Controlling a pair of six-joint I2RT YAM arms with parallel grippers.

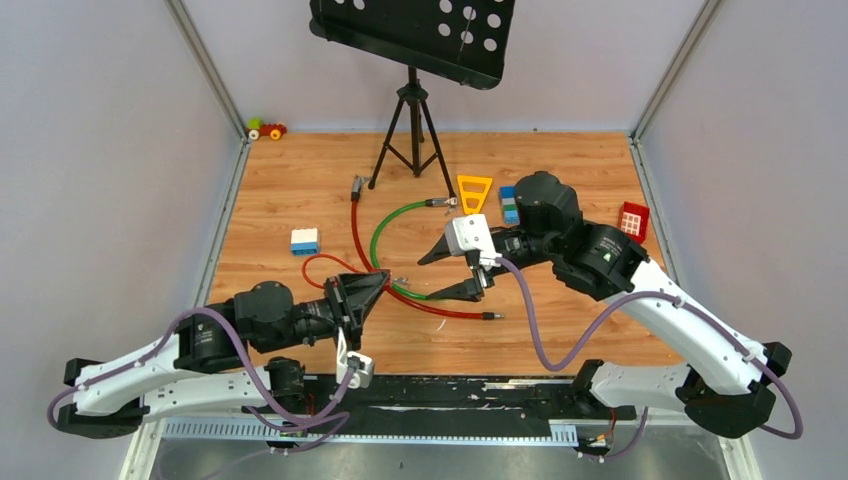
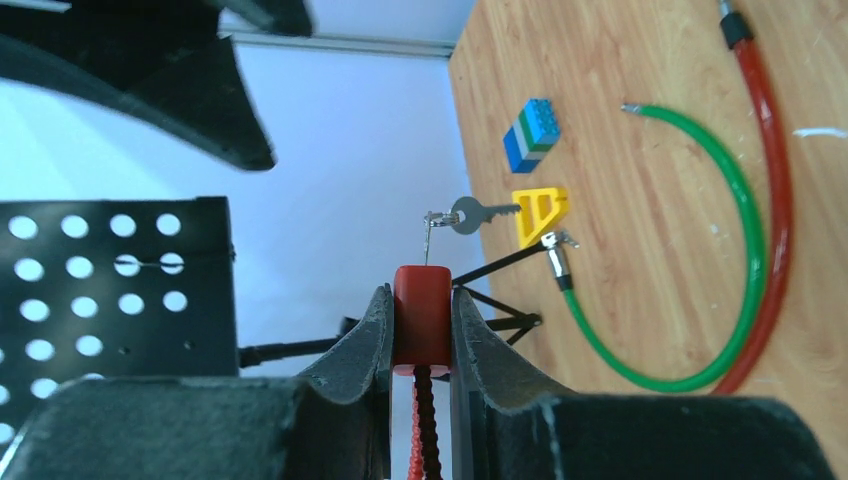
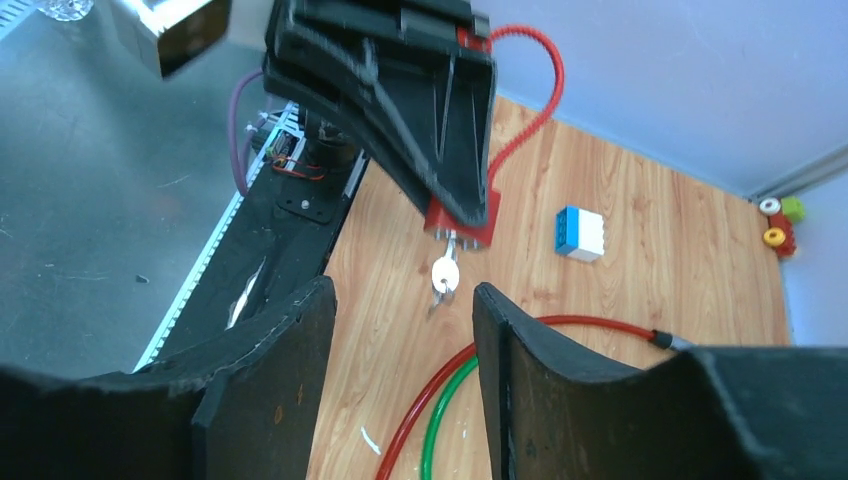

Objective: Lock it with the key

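Observation:
A red block point(image 2: 422, 315) is gripped between the fingers of my left gripper point(image 1: 386, 279), which is shut on it. From this block hang a silver key point(image 2: 470, 215) and its ring, pointing away from the fingers. My right gripper point(image 1: 428, 278) stands open in the air, its fingers facing the left gripper and the key, touching neither. The right wrist view shows the key point(image 3: 445, 275) beyond the open fingers. A green cable point(image 1: 385, 232) lies curved on the table, its metal lock head point(image 1: 440, 203) at the back; a red cable point(image 1: 358, 222) runs beside it.
The black music stand point(image 1: 414, 120) rises at the back. Around the cables lie a yellow triangular piece point(image 1: 474, 193), a blue block point(image 1: 509, 205), a white and blue block point(image 1: 305, 242) and a red window piece point(image 1: 633, 221). Wood at the front is clear.

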